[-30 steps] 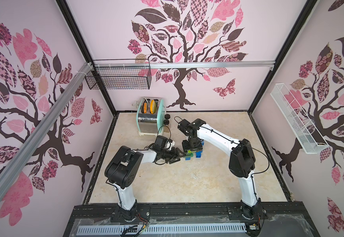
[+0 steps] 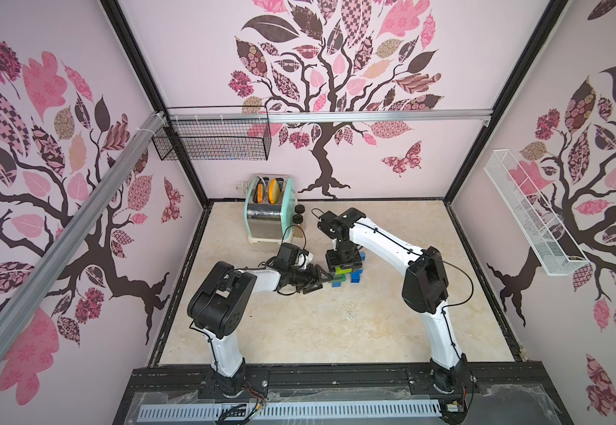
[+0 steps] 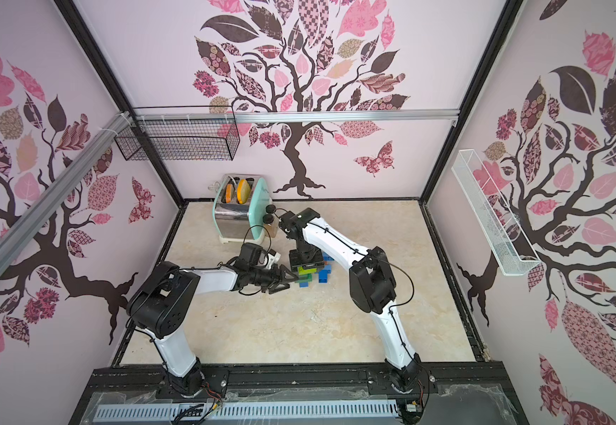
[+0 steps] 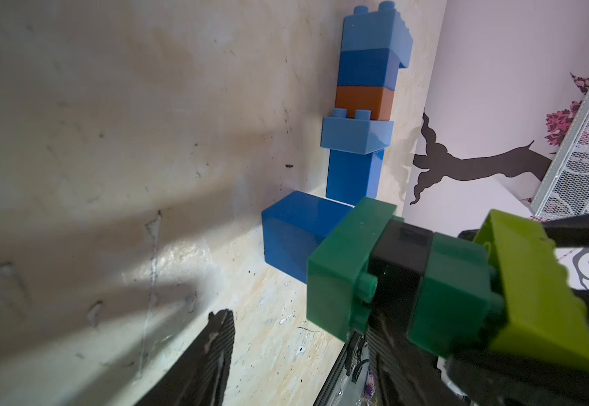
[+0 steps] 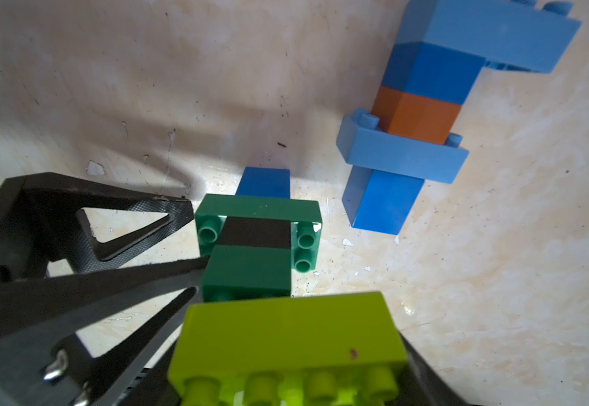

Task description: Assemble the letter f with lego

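A stack lies in the middle: a lime brick (image 5: 286, 331) at one end, then a dark green brick (image 5: 248, 269), a black one (image 5: 254, 232), a wider dark green crosspiece (image 5: 256, 207) and a blue brick (image 5: 262, 181). My right gripper is shut on the lime brick, which covers much of its fingers. My left gripper stands part open at the stack's side, nothing gripped between its fingers. In the right wrist view one left finger (image 5: 152, 267) reaches up against or very near the dark green brick; contact cannot be told.
Beside the stack lies an f-shaped row with a light blue top (image 5: 491, 30), a blue brick (image 5: 433, 71), an orange one (image 5: 417, 115), a light blue crosspiece (image 5: 402, 152) and a blue foot (image 5: 382, 199). A toaster (image 2: 269, 212) stands behind the left arm. The front table is clear.
The right arm's elbow has swung slightly left, while its gripper stays in nearly the same place at the stack. The left arm shows no visible movement.
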